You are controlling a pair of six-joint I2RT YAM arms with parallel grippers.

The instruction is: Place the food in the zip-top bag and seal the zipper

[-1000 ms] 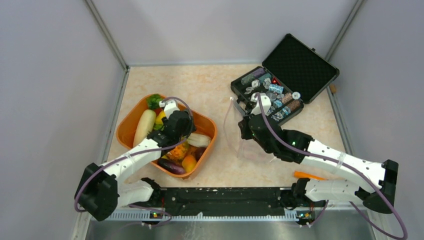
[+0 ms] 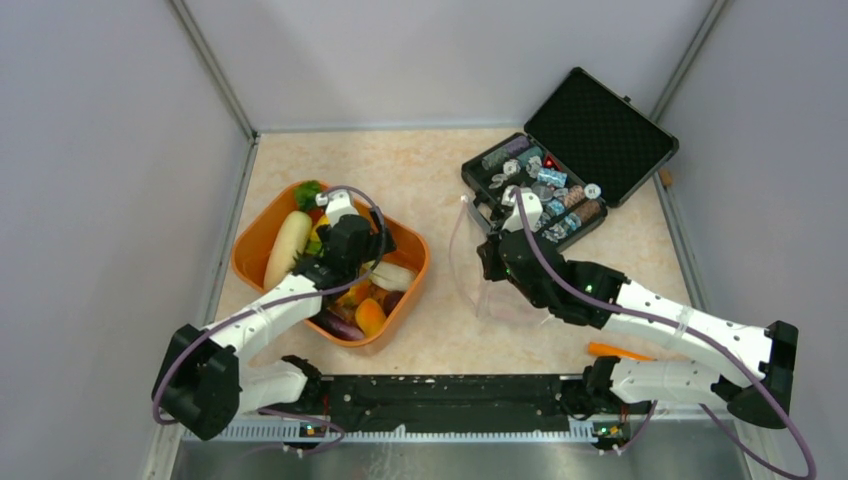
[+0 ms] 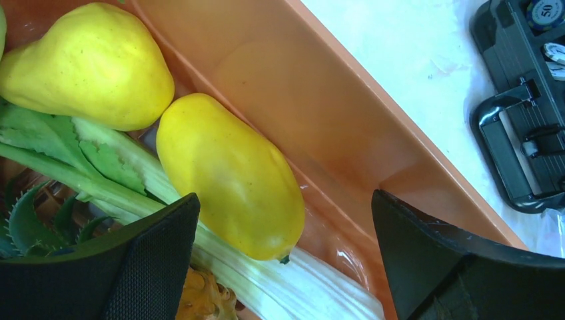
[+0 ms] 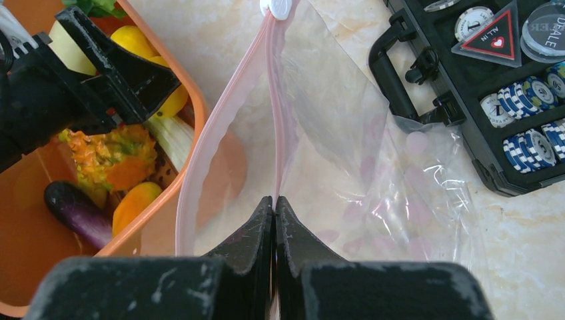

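Observation:
The clear zip top bag (image 4: 326, 153) stands with its mouth edges spread apart near the slider. My right gripper is shut on one pink edge of the bag, which runs in between its fingertips. The white slider (image 4: 276, 8) sits at the far end of the zipper. In the left wrist view my left gripper is open above the bin, its fingers on either side of a yellow oval fruit (image 3: 230, 177) with nothing gripped. White-green stalks (image 3: 306, 287) lie under that fruit, and a second yellow fruit (image 3: 90, 67) is beside it.
The orange bin (image 2: 410, 300) also holds a long pale vegetable (image 2: 288, 250), an eggplant (image 4: 76, 213) and other produce. An open black case of poker chips (image 2: 600, 150) stands behind the bag. Table between bin and bag is clear.
The orange bin with its food has shifted slightly to the left over the last second. My left arm has moved a little over it. The right arm and the bag look nearly still.

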